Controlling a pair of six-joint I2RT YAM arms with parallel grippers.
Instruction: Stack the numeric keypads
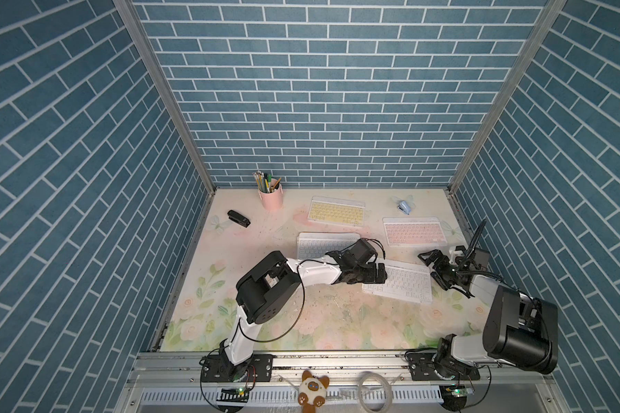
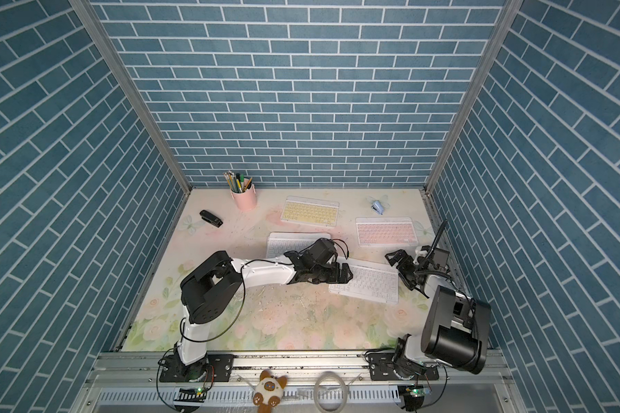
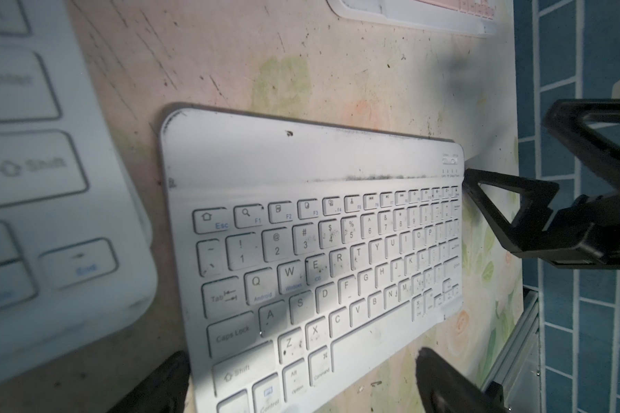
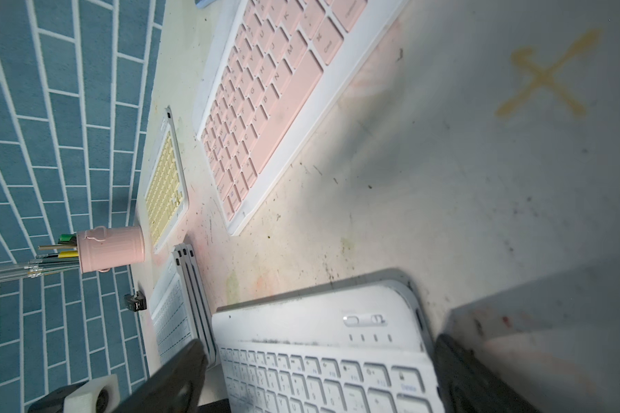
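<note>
A white keyboard [image 1: 399, 278] lies flat at the front centre-right. My left gripper is over its left end, fingers apart and open in the left wrist view. My right gripper stands open beside the keyboard's right end. Behind my left arm, a pile of white keyboards [image 1: 323, 237] sits at the centre. A pink keyboard [image 1: 412, 230] lies at the back right and a yellow keyboard [image 1: 336, 210] at the back centre.
A pink pen cup [image 1: 270, 196], a black stapler [image 1: 238, 218] and a small blue object [image 1: 404, 206] are at the back. The left side of the table is mostly clear.
</note>
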